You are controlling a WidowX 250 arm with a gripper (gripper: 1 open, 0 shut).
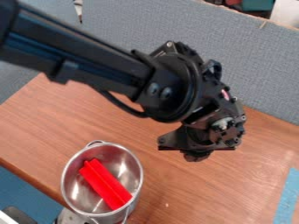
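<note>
A steel pot [128,164] with side handles stands at the lower left of the wooden table, holding a red bar-shaped object [103,184]. My black gripper [194,150] hangs over the middle right of the table, above and right of the pot. It is shut, with nothing visible between its fingers, though the arm partly hides it.
The wooden table [216,197] is clear around the gripper and to the right of the pot. A grey padded wall [253,69] runs along the back. A blue strip [286,197] lies at the right edge.
</note>
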